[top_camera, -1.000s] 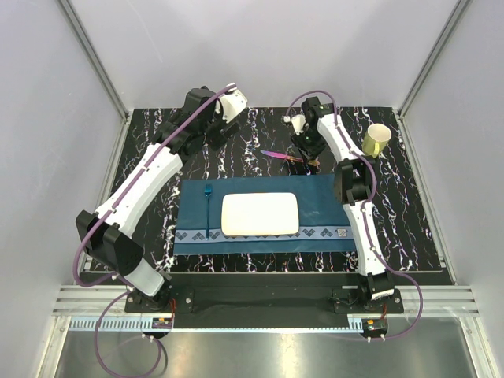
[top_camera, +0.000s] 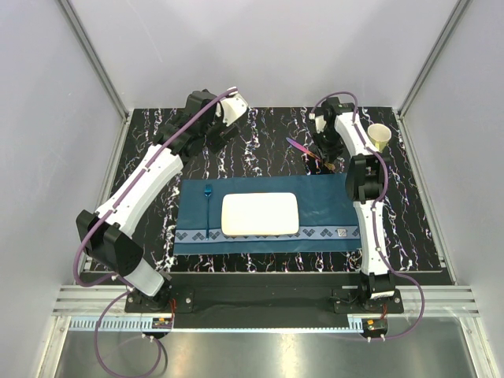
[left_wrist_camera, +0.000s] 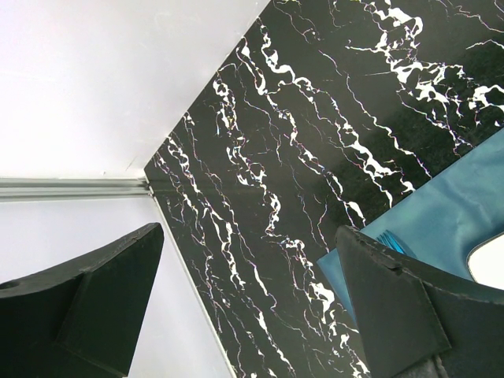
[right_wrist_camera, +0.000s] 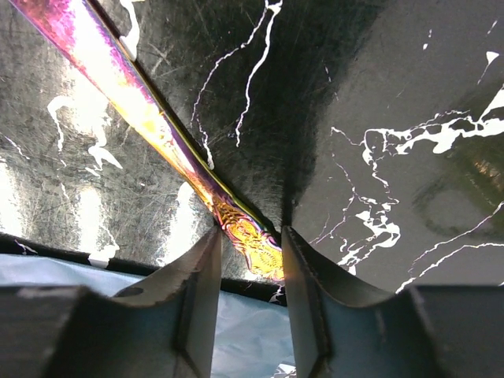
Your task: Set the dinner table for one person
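An iridescent knife lies diagonally behind the blue placemat, my right gripper low at its ornate handle; whether its fingers grip it I cannot tell. My left gripper is open above the back-left of the table, empty. A cream plate lies on the placemat, with a blue fork to its left. A yellow cup stands at the back right.
The dark marble table is clear at the back middle and left. Pale walls enclose it at the sides and back.
The right gripper has moved rightward, and the knife has shifted right and turned more diagonal, its handle end moving toward the placemat. The left arm is almost unchanged.
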